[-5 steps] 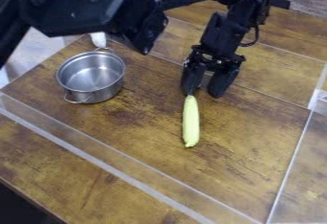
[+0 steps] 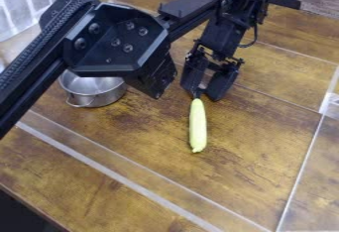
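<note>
A pale yellow, long vegetable-like object (image 2: 197, 127) lies upright in the view on the wooden table (image 2: 146, 167). Just above its top end is the black gripper (image 2: 208, 82), open, with its tips low over the table. Whether they touch the object cannot be told. A steel pot (image 2: 95, 89) sits at the left, partly hidden behind the dark arm.
The lower and right parts of the table are bare. Pale strips cross the table at lower left and right. A white railing-like edge shows at the top left.
The upper arm has swung lower and rightward, now covering part of the pot. The gripper's tips and the yellow object look nearly unmoved.
</note>
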